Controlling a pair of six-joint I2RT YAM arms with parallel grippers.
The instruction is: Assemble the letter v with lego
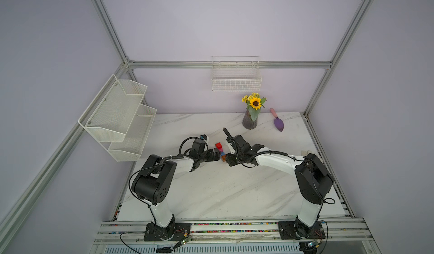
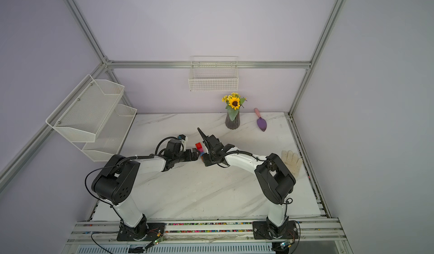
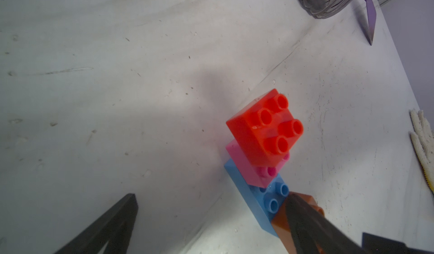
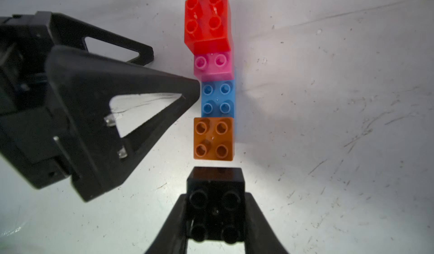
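A joined brick piece lies on the table: a red brick [image 4: 208,21] at its far end, a pink brick [image 4: 213,67], a blue brick [image 4: 218,99] and an orange-brown brick [image 4: 213,138] at the near end. Red and orange sit higher than blue. In the right wrist view a black brick [image 4: 216,204] is clamped in my right gripper, studs facing the camera, just short of the orange brick. From the left side my left gripper reaches in with open fingers; one finger [image 4: 187,89] is close beside the blue brick, and its gap is empty.
At the back stand a flower vase [image 1: 249,119] and a purple trowel [image 1: 278,123]. A glove [image 2: 291,162] lies at the right edge. Wire shelves [image 1: 122,118] hang on the left. The front of the table is clear.
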